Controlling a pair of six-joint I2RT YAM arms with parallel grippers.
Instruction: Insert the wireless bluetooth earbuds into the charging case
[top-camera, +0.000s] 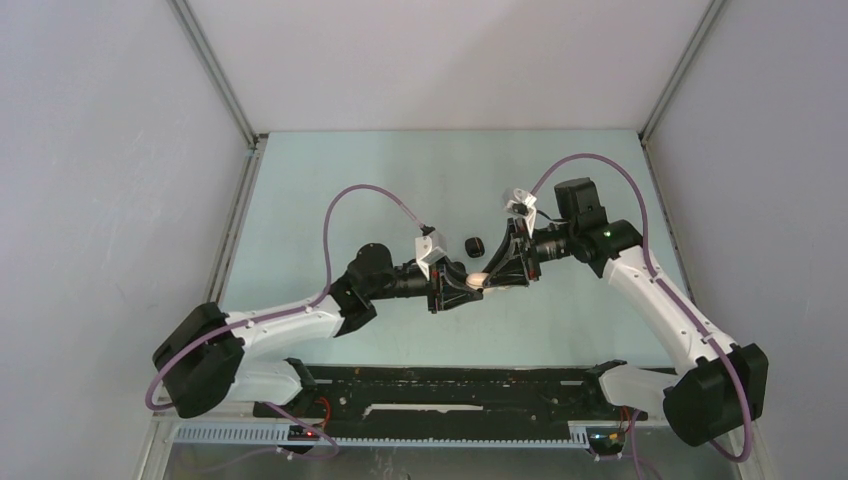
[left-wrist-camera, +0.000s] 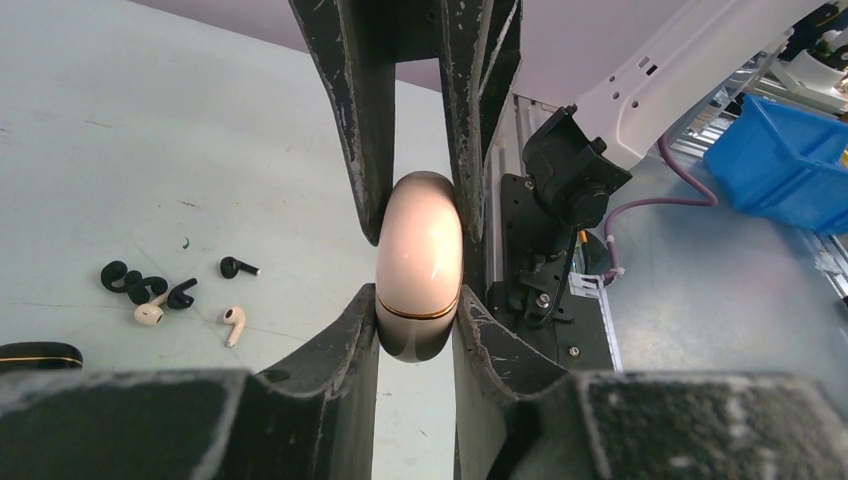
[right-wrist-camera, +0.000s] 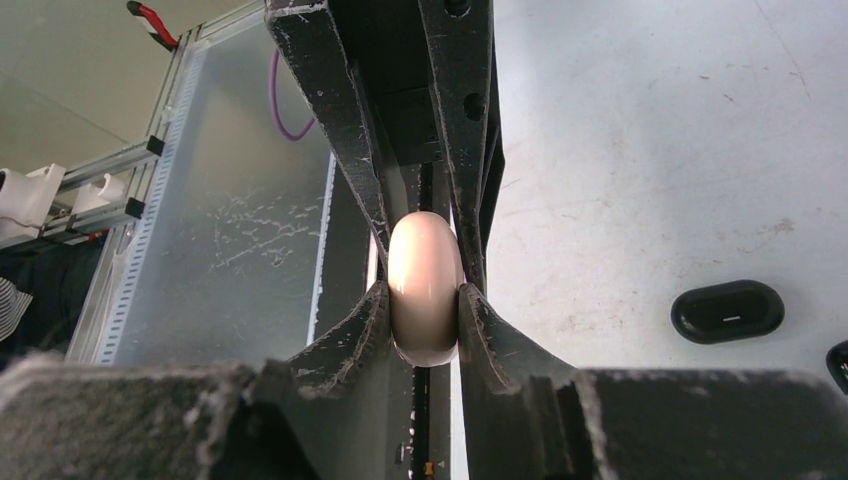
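Observation:
A glossy pinkish-white charging case (left-wrist-camera: 420, 245) with a thin gold seam is held off the table between both arms. In the left wrist view, my left gripper is shut on its lower end, around the seam. From the opposite side, my right gripper is shut on the case too. The seam shows no gap on the visible side; the rest is hidden by fingers. A white earbud (left-wrist-camera: 234, 322) lies loose on the table, and a second white earbud (left-wrist-camera: 148, 314) rests against black earbuds (left-wrist-camera: 181, 294).
Several black earbuds, one of them a lone black earbud (left-wrist-camera: 238, 267), lie near the white ones. A black case (right-wrist-camera: 728, 311) stands on the table, with another dark case (right-wrist-camera: 840, 364) close beside it. Most of the tabletop (top-camera: 340, 220) is bare.

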